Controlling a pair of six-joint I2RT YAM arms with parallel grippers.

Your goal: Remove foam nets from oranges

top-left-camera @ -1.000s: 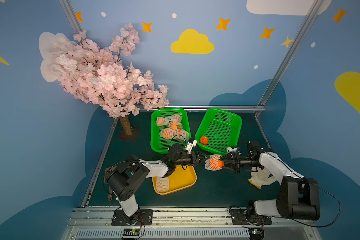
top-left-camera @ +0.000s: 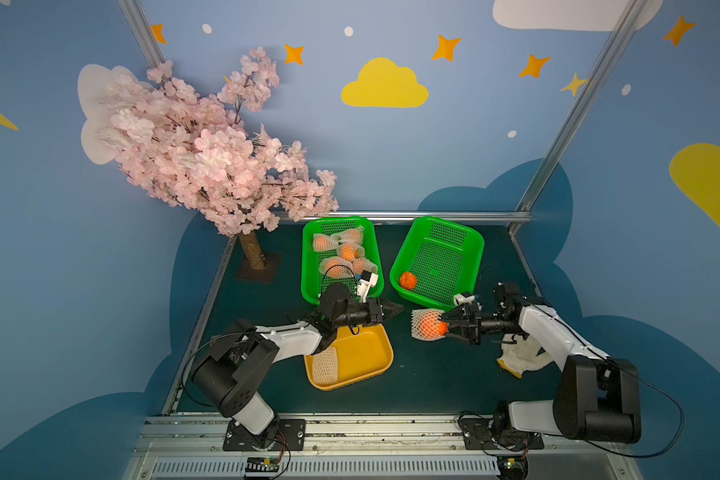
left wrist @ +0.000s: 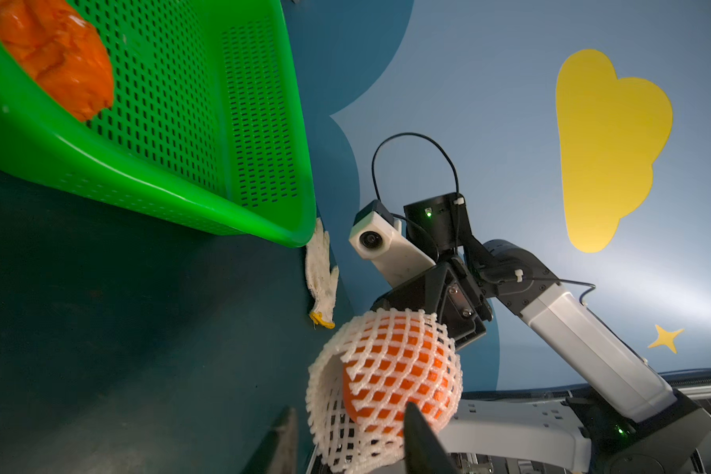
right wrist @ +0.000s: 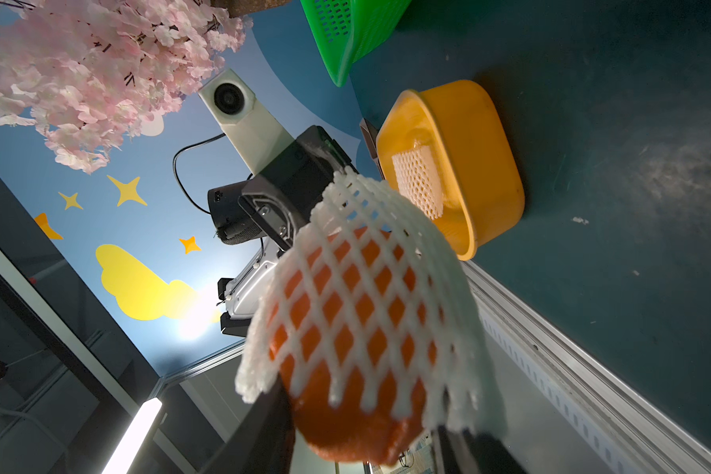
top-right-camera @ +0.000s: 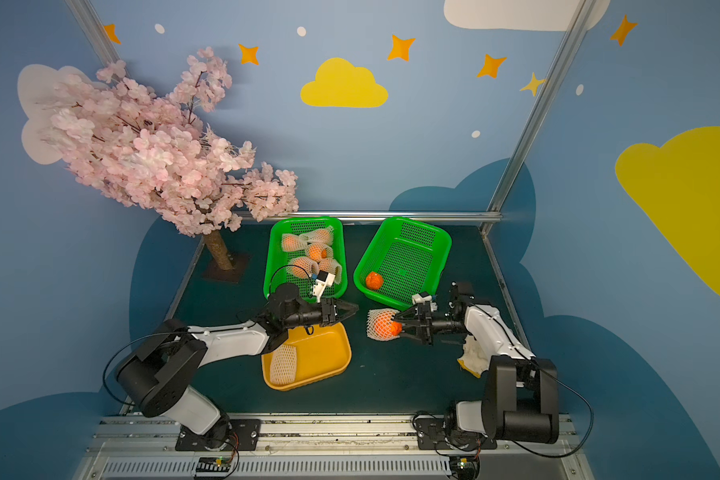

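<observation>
An orange in a white foam net is held by my right gripper (top-left-camera: 448,326), shut on it; in the right wrist view its bare lower part shows below the loose net (right wrist: 371,300). My left gripper (top-left-camera: 395,308) is left of it, a little apart, with parted fingertips seen blurred in the left wrist view and nothing held. The left green basket (top-left-camera: 308,264) holds several netted oranges. The right green basket (top-left-camera: 476,256) holds one bare orange (top-left-camera: 407,281). The yellow tray (top-left-camera: 364,360) has an empty net (right wrist: 414,177) in it.
A white glove (top-left-camera: 522,356) lies at the right, partly under the right arm. An artificial blossom tree (top-left-camera: 250,248) stands at the back left. Dark table surface is clear in front of the right basket.
My left gripper has drawn back left and slightly up, away from the netted orange. My right gripper and the orange have barely moved.
</observation>
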